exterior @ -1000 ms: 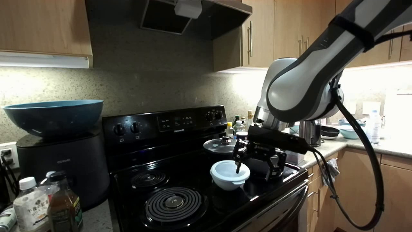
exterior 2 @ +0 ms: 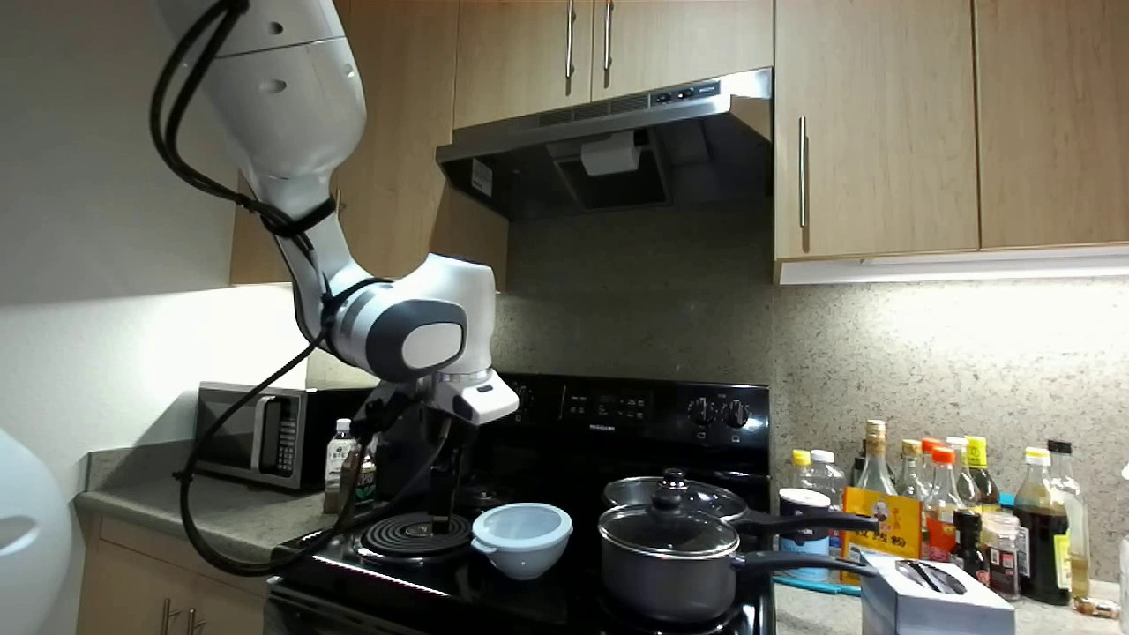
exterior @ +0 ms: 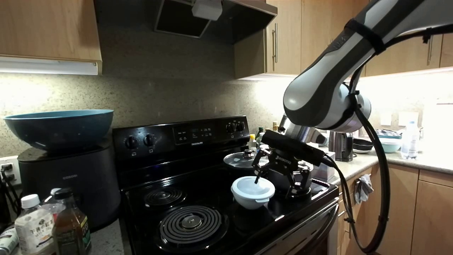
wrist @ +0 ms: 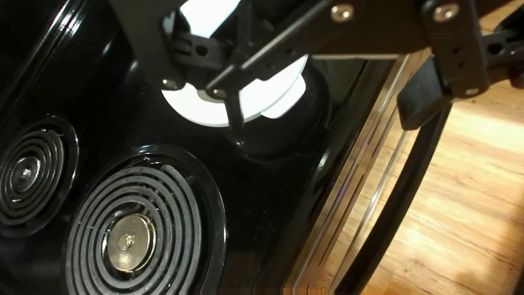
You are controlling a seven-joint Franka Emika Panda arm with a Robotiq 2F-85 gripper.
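Observation:
A pale blue bowl with a translucent white lid (exterior: pixel 250 199) rests on the black stovetop. My gripper (exterior: pixel 274 187) stands open above the stove, tilted, one finger overlapping the bowl's lid in exterior view 1. In exterior view 2 the bowl (exterior 2: pixel 521 541) appears right of the gripper's dark finger (exterior 2: pixel 442 508). From the wrist, one finger (wrist: pixel 234 113) crosses over the white lid (wrist: pixel 196 110), while the other finger (wrist: pixel 417 105) lies over the oven's front edge. The bowl's edge and tab show between them. Whether the nearer finger touches the lid I cannot tell.
Two lidded pots stand close by: a saucepan (exterior 2: pixel 667 561) and a pan (exterior 2: pixel 677 492) behind it, handles pointing right. A bare coil burner (exterior: pixel 190 221) leaves room beside the bowl. Bottles (exterior: pixel 72 223) and a black appliance (exterior: pixel 70 182) stand at the left.
The arm and gripper have shifted left in exterior view 1, and the wrist has tilted. The gripper stays open; the bowl has not moved.

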